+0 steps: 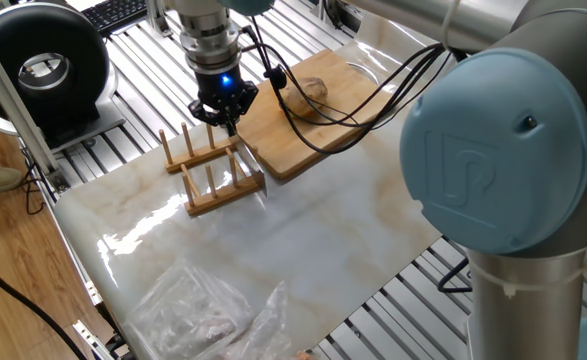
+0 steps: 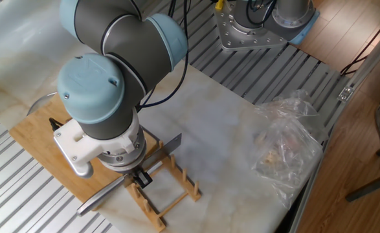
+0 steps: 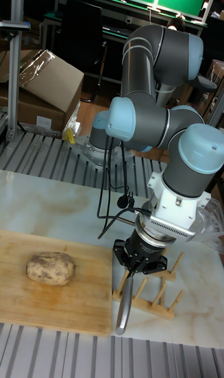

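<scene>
A knife with a metal handle [image 2: 104, 194] and a broad blade [image 2: 166, 150] lies along the board-side end of a wooden peg rack [image 2: 151, 210]. In exterior view 1 the blade [image 1: 256, 172] shows as a thin strip beside the rack [image 1: 223, 197]. My gripper [image 1: 232, 128] points down at the rack's end, its fingers drawn in around the knife and apparently shut on it. From exterior view 3, the handle [image 3: 124, 308] sticks out toward the near side below the gripper [image 3: 138, 269]. Whether the blade rests on the rack cannot be told.
Beside the rack lies a wooden cutting board [image 3: 73, 311] bearing a potato [image 3: 50, 268]. A clear plastic bag [image 2: 287, 145] sits at the table's other end. Black cables [image 1: 373, 115] hang from the arm over the board. Between rack and bag the marbled tabletop [image 1: 303, 240] is free.
</scene>
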